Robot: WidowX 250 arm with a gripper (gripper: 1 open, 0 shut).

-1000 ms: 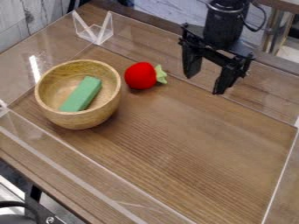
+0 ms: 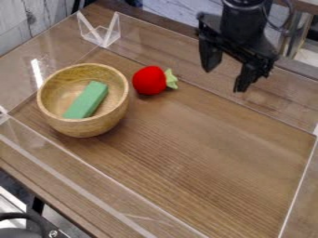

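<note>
The black gripper [image 2: 232,62] hangs over the upper right of the wooden table, pointing down; whether its fingers are open or shut is unclear. To its left lies a red vegetable [image 2: 152,80] with a green top. A wooden bowl [image 2: 114,119] at the left holds a green oblong block [image 2: 86,100].
A clear plastic holder [image 2: 99,28] stands near the back left. The front and right of the table [image 2: 211,167] are bare. A wall or edge runs along the upper left.
The arm and gripper have shifted and now appear larger and differently angled at the upper right. The bowl, block and red vegetable stay in place.
</note>
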